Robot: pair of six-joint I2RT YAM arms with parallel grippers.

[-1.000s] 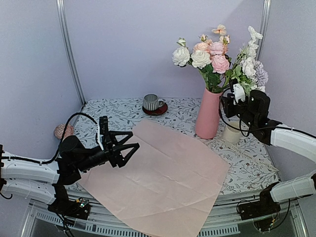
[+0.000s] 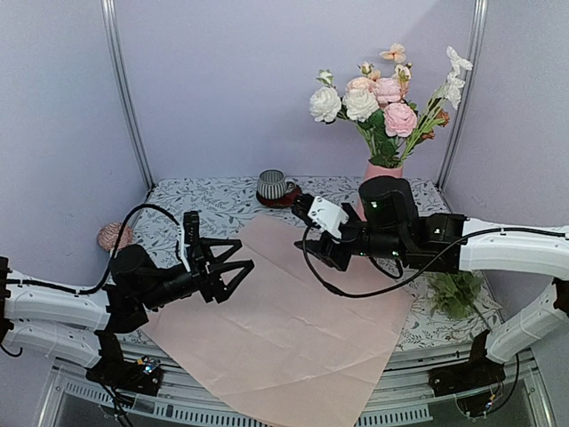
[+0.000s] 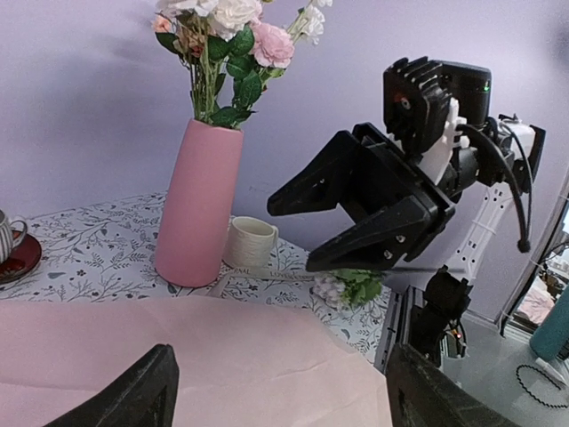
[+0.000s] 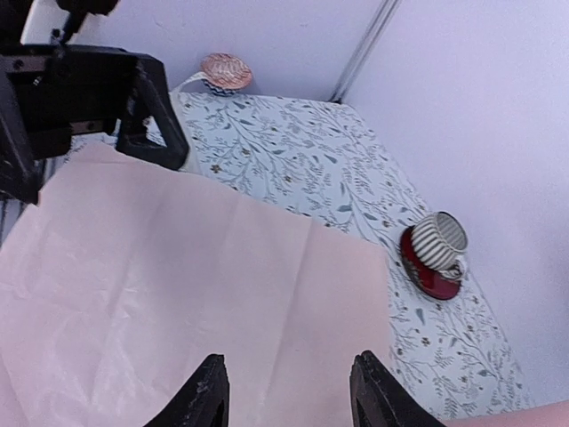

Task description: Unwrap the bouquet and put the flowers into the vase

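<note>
The pink vase stands at the back right, holding white and pink flowers. A loose bunch with green leaves and pale blooms lies low at the table's right side, behind my right arm in the left wrist view. My right gripper is over the pink paper, in front of the vase, fingers apart with nothing visible between them. My left gripper stands open and empty above the paper's left part.
A striped cup on a red saucer sits at the back middle. A white mug is beside the vase. A pink round object is at the left edge. The paper is clear.
My right gripper has moved left and forward from the vase. The pale bunch that stood right of the vase now lies low at the right. The left gripper has barely moved.
</note>
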